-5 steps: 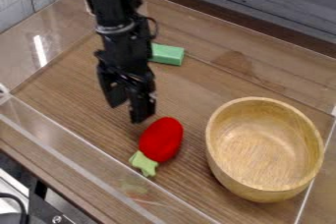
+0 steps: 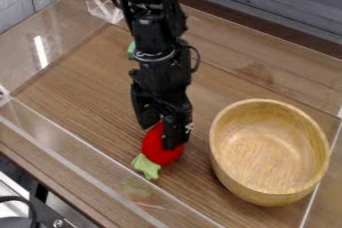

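The black arm reaches down from the top centre to a red object (image 2: 162, 147) with a green top (image 2: 146, 166), near the front of the wooden table. My gripper (image 2: 163, 122) is at the upper part of the red object, partly over it. Whether its fingers are open or shut on it cannot be made out.
A large tan bowl (image 2: 266, 177) stands at the right, close beside the red object. A small green item (image 2: 131, 48) is partly hidden behind the arm at the back. The left and back right of the table are clear.
Since a second ago the arm has moved forward and down from behind the red object onto it. My gripper has shifted to the right, to the red object, in the last second.
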